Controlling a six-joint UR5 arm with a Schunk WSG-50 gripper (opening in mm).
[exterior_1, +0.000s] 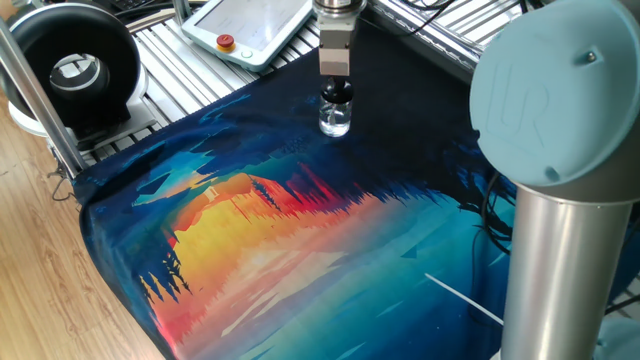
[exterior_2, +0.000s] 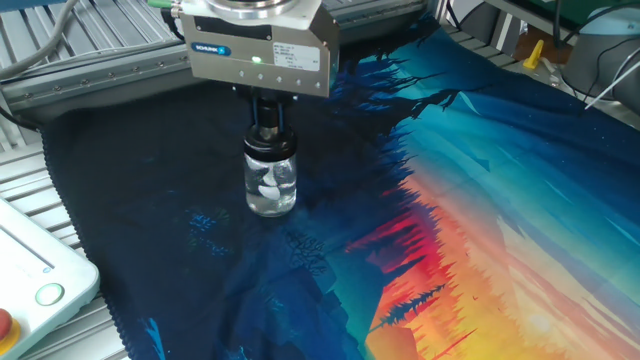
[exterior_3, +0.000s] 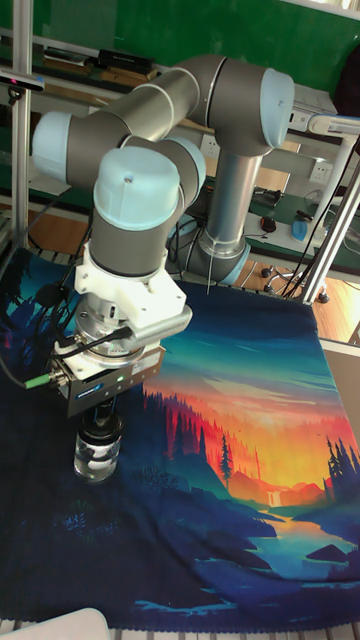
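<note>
A small clear glass jar with a black lid stands upright beneath my gripper. Whitish pieces and what looks like clear liquid show inside it. The dark fingers reach down to the top of the lid and appear shut on it; their tips blend into the black. From the other side, the same jar hangs or rests close over the dark part of the cloth; whether its base touches is hard to tell. In the third view the jar sits directly under the gripper body.
A printed cloth with a sunset landscape covers the table, and its bright half is clear apart from a thin white rod or cable. A teach pendant with a red button lies at the table's edge. A black round device stands left.
</note>
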